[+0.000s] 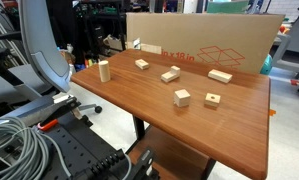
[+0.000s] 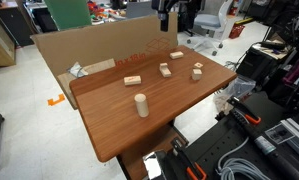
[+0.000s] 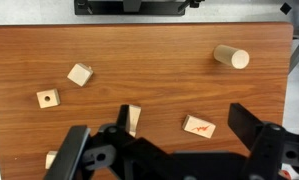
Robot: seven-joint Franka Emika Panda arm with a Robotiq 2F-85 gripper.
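Note:
My gripper stands open high above the table, its dark fingers reaching in from the bottom of the wrist view with no object between them. In exterior view 2 it hangs near the top; exterior view 1 does not show it. A pale wooden cylinder [image 1: 104,71] is upright near one end of the brown table [image 1: 139,100]. Toward the other end lie a cube [image 1: 182,98] and a flat block with a dark spot [image 1: 212,100]. Three oblong blocks lie spread out: one [image 3: 199,126] near the right finger, one [image 3: 134,118] near the left, another [image 1: 220,76] farther off.
Behind the table a cardboard panel [image 1: 199,38] stands upright along its far edge. A dark base with coiled grey cable [image 1: 19,150] is beside the near edge. Wide stretches of tabletop between the blocks are bare.

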